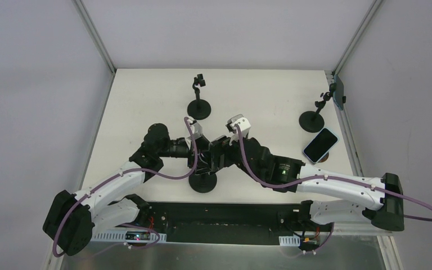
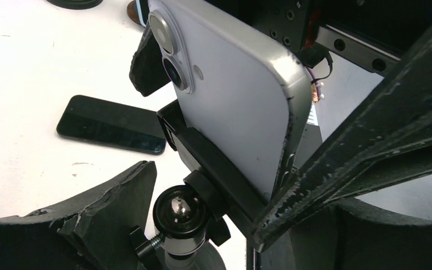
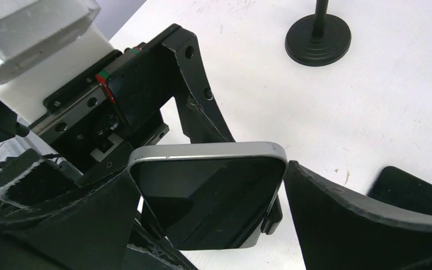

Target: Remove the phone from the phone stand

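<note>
A silver phone point(image 2: 230, 95) with two camera lenses sits in the black clamp of a phone stand point(image 2: 180, 211), whose round base point(image 1: 202, 183) is at the table's front middle. In the left wrist view my left gripper's fingers point(image 2: 107, 214) are around the stand below the phone; whether they touch it is unclear. In the right wrist view the phone point(image 3: 205, 199) stands end-on between the fingers of my open right gripper point(image 1: 219, 152). In the top view both grippers largely hide the phone.
An empty stand point(image 1: 199, 109) is at the back middle, another stand with a phone point(image 1: 312, 121) at the back right. A phone point(image 1: 320, 145) lies at the right; another dark phone point(image 2: 109, 124) lies near my grippers. The table's left is clear.
</note>
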